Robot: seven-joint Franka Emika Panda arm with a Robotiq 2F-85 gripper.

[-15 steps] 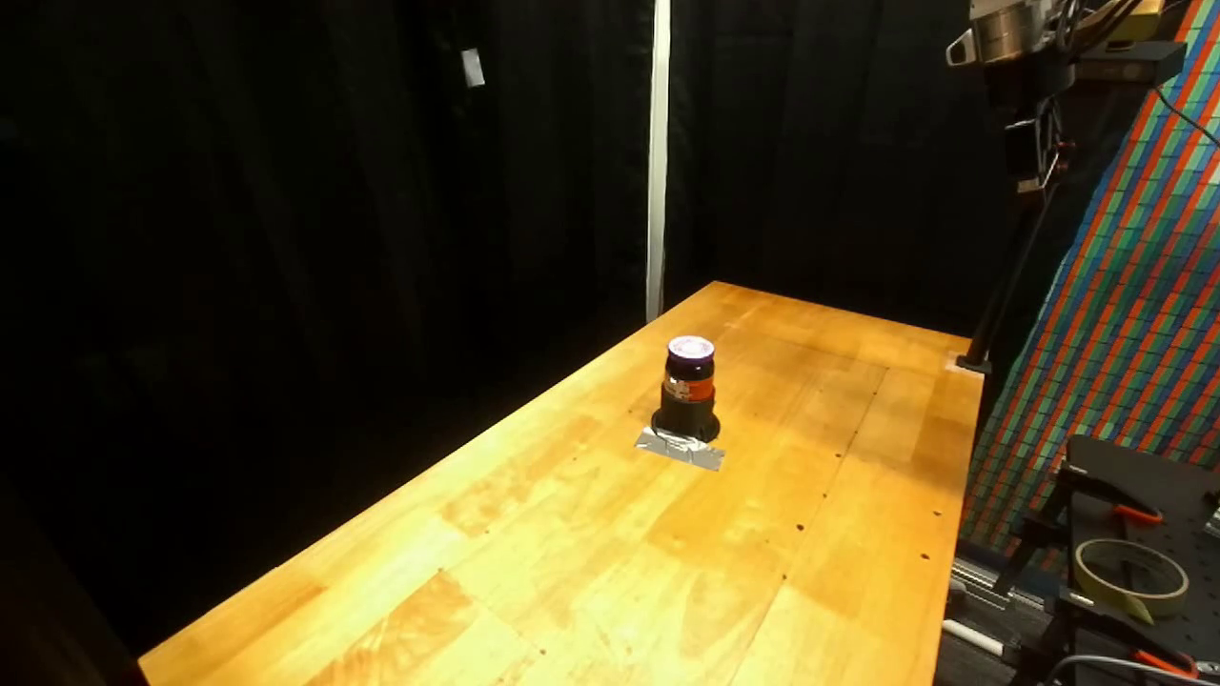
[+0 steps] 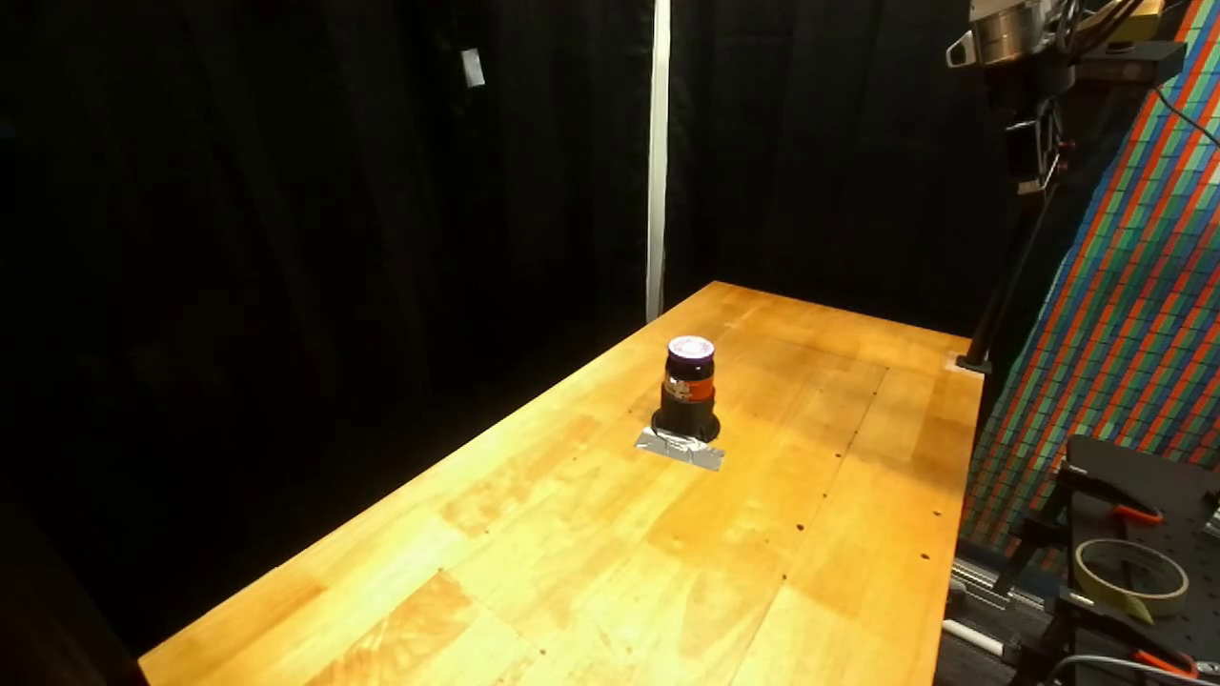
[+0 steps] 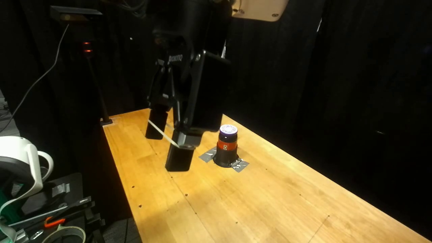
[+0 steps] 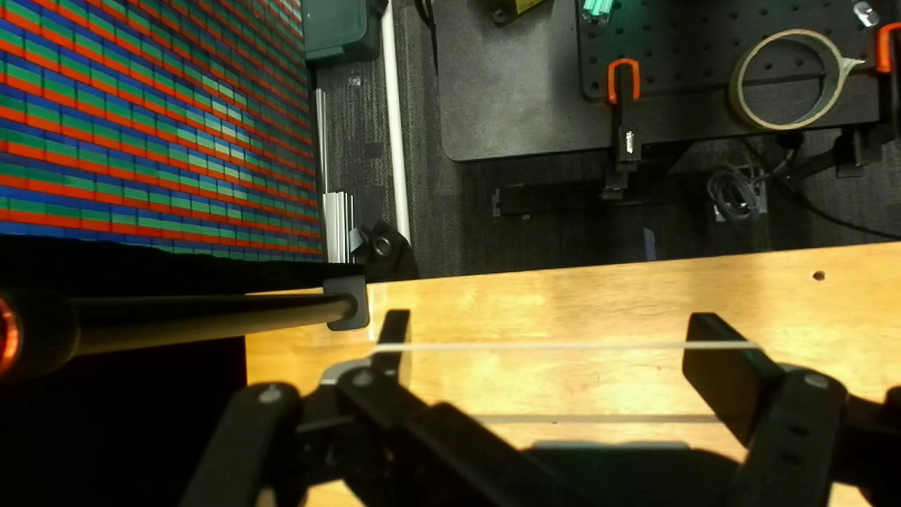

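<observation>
A dark jar with an orange label and a pale purple-rimmed lid (image 2: 691, 348) stands upright in a black round holder (image 2: 686, 418), which is taped to the wooden table. The same jar (image 3: 227, 139) shows in the second exterior view, right of my gripper (image 3: 168, 141) and apart from it. In the wrist view my gripper is open, its black fingers wide apart. A pale thin band stretches across from finger to finger; no other object is held between them. The jar is out of sight in the wrist view.
Silver tape (image 2: 681, 447) lies at the holder's foot. The wooden table (image 2: 549, 549) is otherwise clear. A black pole (image 4: 211, 313) rises at its far corner. Beside the table, a black side bench (image 4: 515, 101) carries clamps and a tape roll (image 4: 739, 93).
</observation>
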